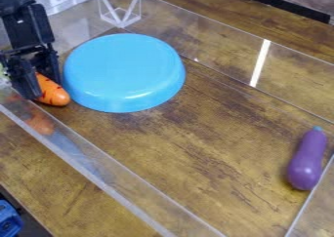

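Observation:
An orange toy carrot [53, 93] lies at the left, between the clear side wall and the blue round plate or lid [123, 70]. My black gripper [34, 73] is low over the carrot at the left edge, covering part of it. Whether its fingers are open or closed around the carrot is hard to see.
A purple eggplant [307, 159] lies on the wooden floor at the right. Clear plastic walls [98, 173] edge the area. A blue object [7, 219] sits at the bottom left corner outside. The middle and lower right floor are clear.

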